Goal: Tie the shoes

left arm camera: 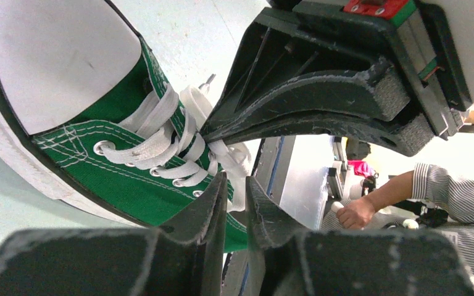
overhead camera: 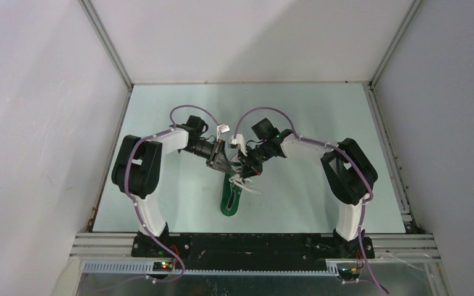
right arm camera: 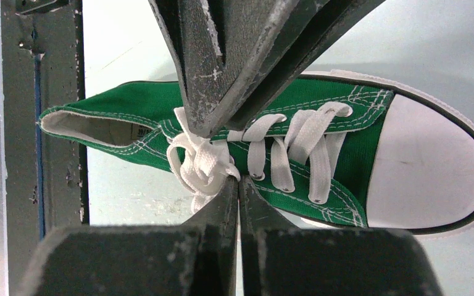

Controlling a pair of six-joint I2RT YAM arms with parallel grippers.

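A green canvas shoe point(overhead camera: 231, 200) with a white toe point(right arm camera: 426, 163) lies in the middle of the table, its white laces point(left arm camera: 154, 145) threaded, with a bunched loop point(right arm camera: 200, 163) near the ankle. My left gripper point(overhead camera: 231, 168) is over the laces, its fingertips slightly apart with lace visible behind the gap. My right gripper point(overhead camera: 244, 172) is shut at the bunched lace, a strand at its tips. The two grippers are very close together and partly hide the shoe.
The table point(overhead camera: 308, 203) is clear either side of the shoe, with a dark rail point(overhead camera: 265, 250) along its front edge. Walls enclose the sides and back. A person's arm point(left arm camera: 382, 197) shows beyond the table in the left wrist view.
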